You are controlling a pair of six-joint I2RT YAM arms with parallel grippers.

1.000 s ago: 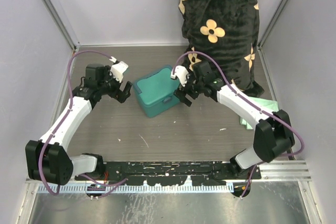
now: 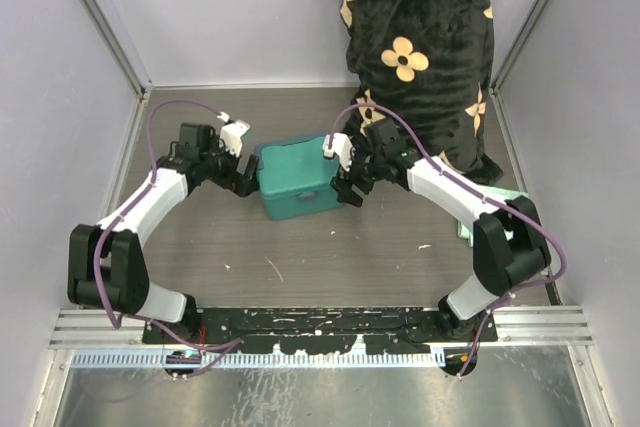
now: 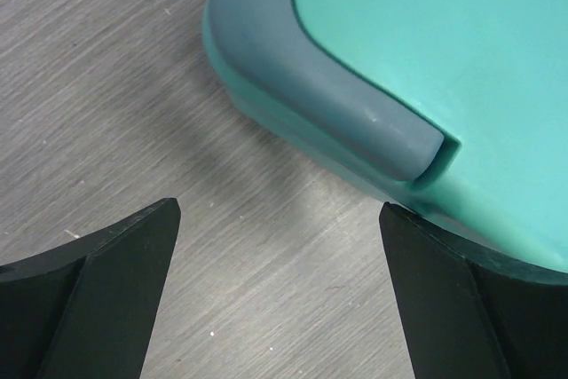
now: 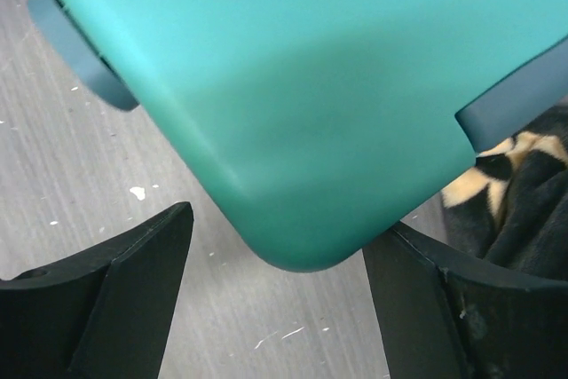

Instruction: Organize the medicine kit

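Note:
The teal medicine kit [image 2: 297,179], lid closed with a latch on its front, lies mid-table between both grippers. My left gripper [image 2: 246,176] is open at the kit's left end; in the left wrist view the grey side piece [image 3: 328,86] and teal body lie just beyond its fingertips [image 3: 146,228]. My right gripper [image 2: 350,189] is open at the right end; in the right wrist view a rounded corner of the kit [image 4: 302,201] reaches down between its fingers, close to or touching the right one.
A large dark floral cushion [image 2: 410,27] fills the back right, close behind the kit and right arm. A pale green cloth [image 2: 465,230] lies at the right edge, partly under the right arm. Front and left table areas are clear.
My left gripper has moved right, up to the kit. My right gripper has shifted slightly around its end. The kit now sits a little straighter, less diagonal.

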